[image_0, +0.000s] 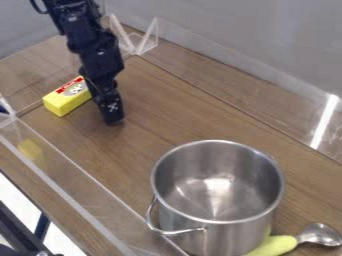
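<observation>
My black gripper (107, 108) reaches down low over the wooden table at the upper left, open, its fingers just right of a yellow box (67, 96) with a red-and-white label. The box lies on the table, partly behind the gripper. Whether the fingers touch the box is unclear.
A steel pot (214, 195) stands at the lower right, with a yellow-handled steel ladle (319, 234) beside it. Clear plastic walls border the table. The middle of the table (181, 110) is clear.
</observation>
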